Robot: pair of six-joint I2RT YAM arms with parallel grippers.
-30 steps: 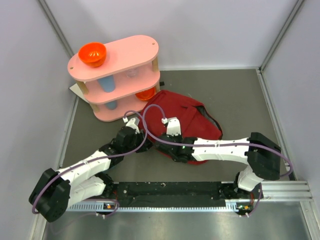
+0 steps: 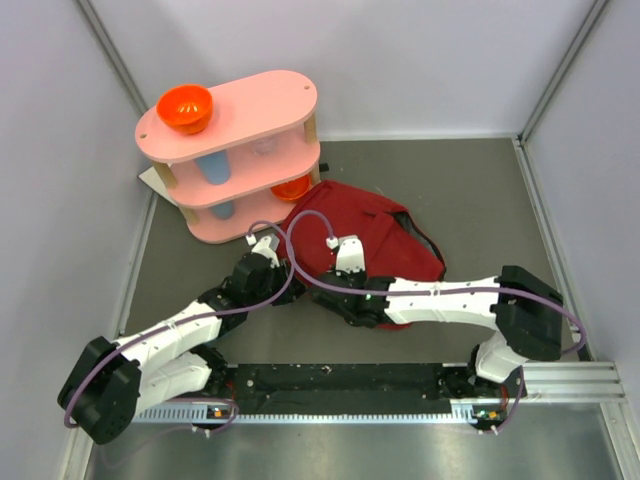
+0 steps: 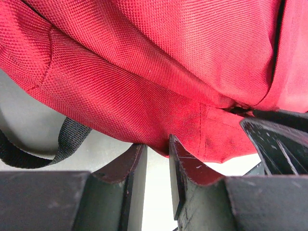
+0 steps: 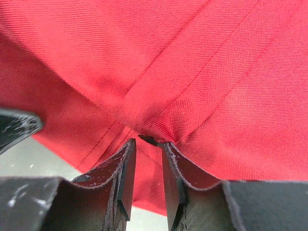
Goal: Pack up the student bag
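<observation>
The red bag [image 2: 345, 215] lies on the table right of the shelf, its black-edged opening along the right side. At its near left edge is my left gripper, part open, with the lower edge of the red cloth [image 3: 144, 108] at and between its tips. My right gripper is over the bag's near part, also part open. A small dark zipper pull or tab [image 4: 150, 140] shows between its fingertips, beside a fold of the cloth [image 4: 159, 115]. Whether either tip touches the cloth is hard to tell.
A pink shelf [image 2: 240, 105] with an orange bowl [image 2: 185, 108] on top and blue cups [image 2: 214, 167] below stands close behind the bag on the left. A black strap [image 3: 67, 139] hangs by the bag's edge. Free table [image 2: 470, 190] lies to the right.
The right arm's gripper end has shifted slightly right over the last second. Left arm and bag look unchanged.
</observation>
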